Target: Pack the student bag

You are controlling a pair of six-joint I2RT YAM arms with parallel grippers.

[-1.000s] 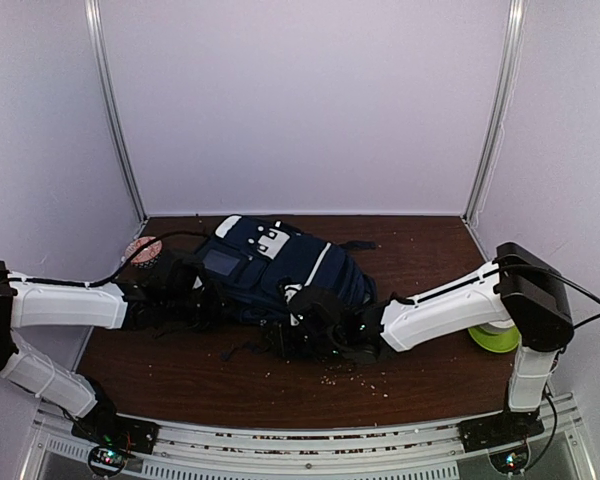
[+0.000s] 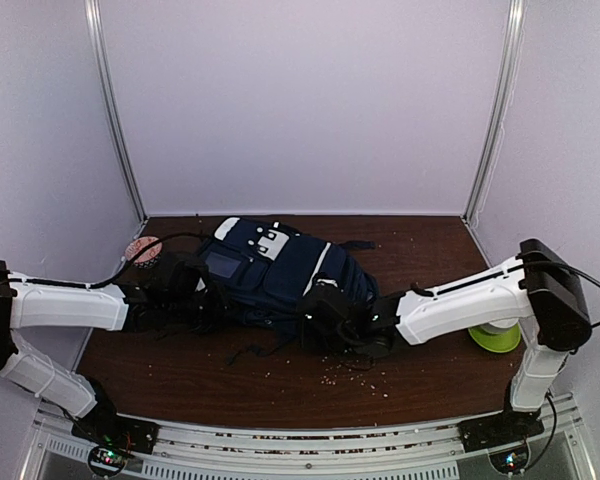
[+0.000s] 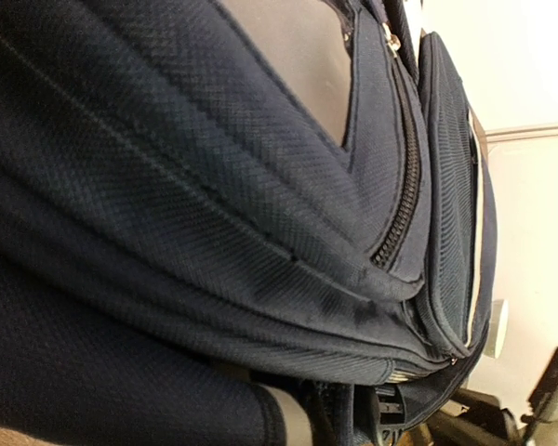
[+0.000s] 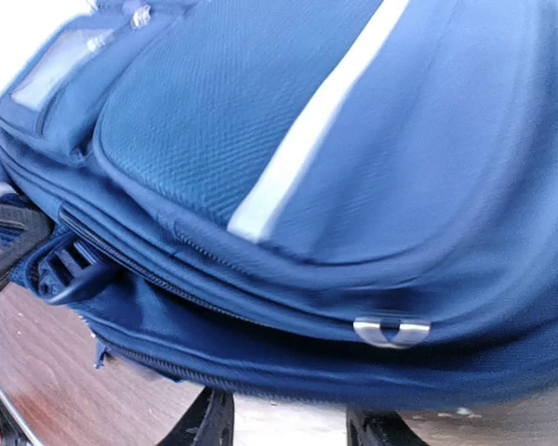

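Observation:
The navy student bag (image 2: 285,265) lies at the back middle of the table, its pale patches and white stripe facing up. At its left end my left gripper (image 2: 218,308) is shut. Its dark fingers (image 4: 17,228) reach in at the left of the right wrist view, close to a black buckle (image 4: 74,271); whether any fabric is between them cannot be made out. My right gripper is open, fingers apart, just below the bag's lower edge with its dark zipper (image 4: 167,283). Between those fingers only table shows. Bag cloth fills most of the left wrist view.
A green round object (image 2: 496,338) sits at the right side, partly behind the right arm. Near the left wall stands a pinkish patterned round thing (image 2: 143,250). Small crumbs (image 2: 355,378) are scattered on the front table, which is otherwise clear.
My right gripper went to the right along the bag's front edge. The left arm and the bag look unmoved.

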